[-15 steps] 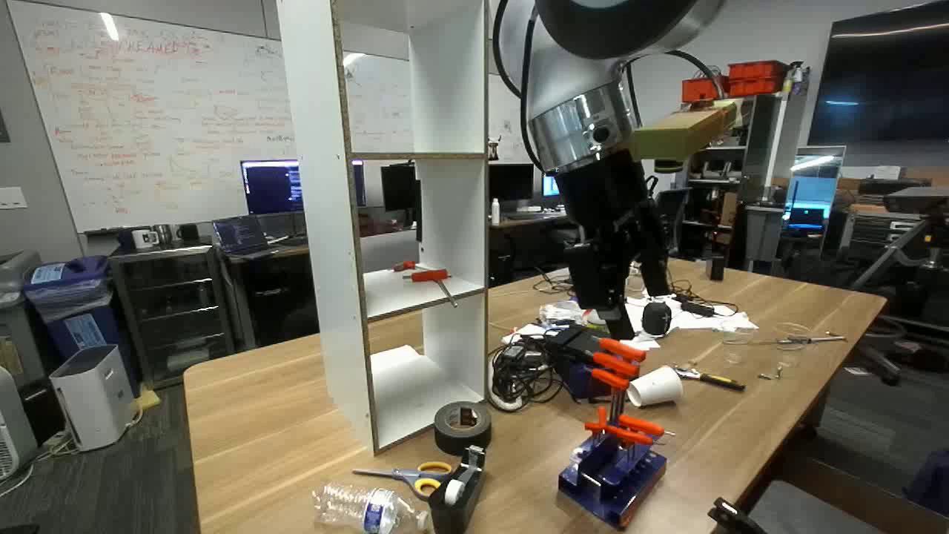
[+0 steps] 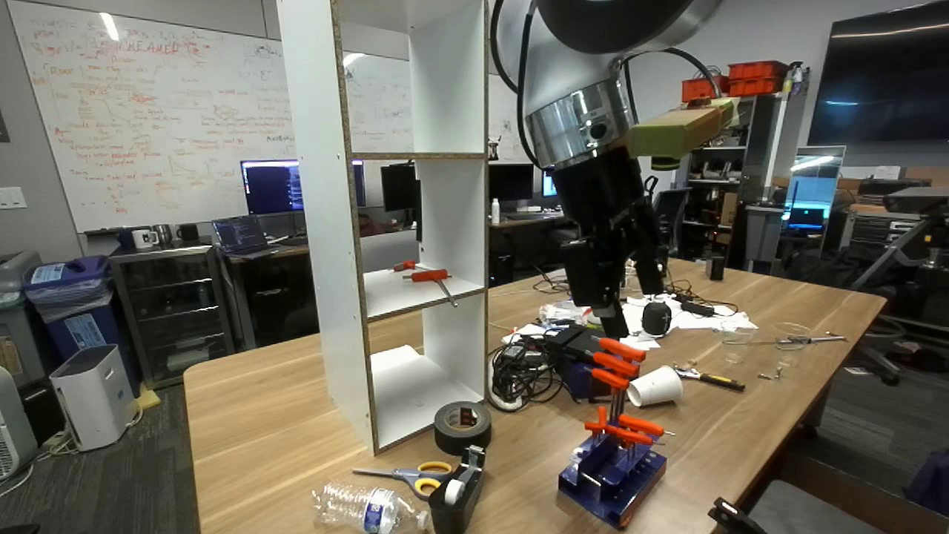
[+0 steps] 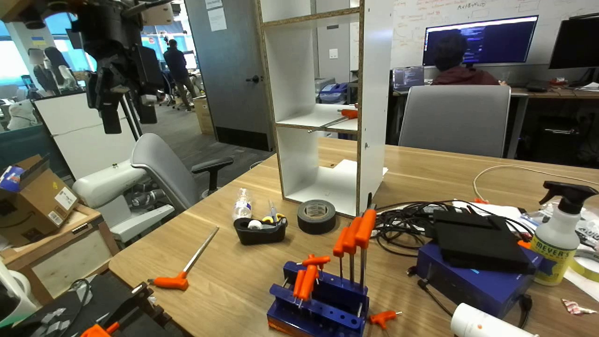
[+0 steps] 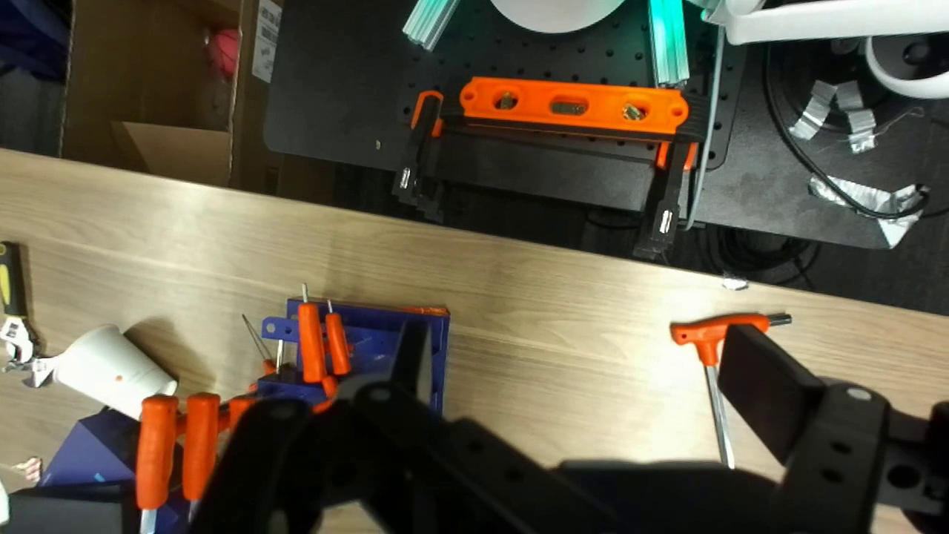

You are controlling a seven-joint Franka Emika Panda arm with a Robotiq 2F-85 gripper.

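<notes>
My gripper [image 3: 128, 126] hangs open above the table, its two fingers wide apart and nothing between them. In the wrist view a loose orange T-handle hex key [image 4: 717, 343] lies on the wood beside the right finger, below it in height. The blue stand [image 2: 614, 485] holds several orange-handled hex keys [image 3: 352, 233]; in the wrist view the left finger hides part of it. Another orange-handled key [image 2: 429, 277] rests on the middle shelf of the white shelf unit [image 2: 391, 294], its shaft jutting over the front edge.
Black tape [image 3: 316, 216], a tape dispenser [image 3: 259, 230], scissors [image 2: 409, 475] and a plastic bottle [image 2: 360, 509] sit near the shelf unit. A white cup [image 2: 656, 386] lies on its side by a blue box [image 3: 471, 275] and cables. Bare wood surrounds the loose key.
The arm and gripper have shifted slightly to the left and up in exterior view 1. The objects on the table and shelf stay where they were.
</notes>
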